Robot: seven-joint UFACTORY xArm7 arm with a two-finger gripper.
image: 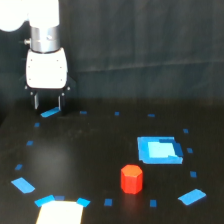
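Note:
My white gripper (48,100) hangs at the back left, its fingers pointing down. Two dark fingertips stand well apart, so it is open, and no object shows between them. Far from it, at the front and right of centre, a red block with a many-sided outline (132,179) rests on the dark table (90,150). Behind the block and to its right lies a blue square (144,148) with a white middle; whether it is a shallow tray or a flat pad, I cannot tell. The block and the blue square are apart.
Small blue marks dot the table, and larger blue strips, such as one at the right (192,197), lie near its edges. A whitish object (60,213) is cut off at the bottom left. Dark curtain (140,50) hangs behind. The table's middle is clear.

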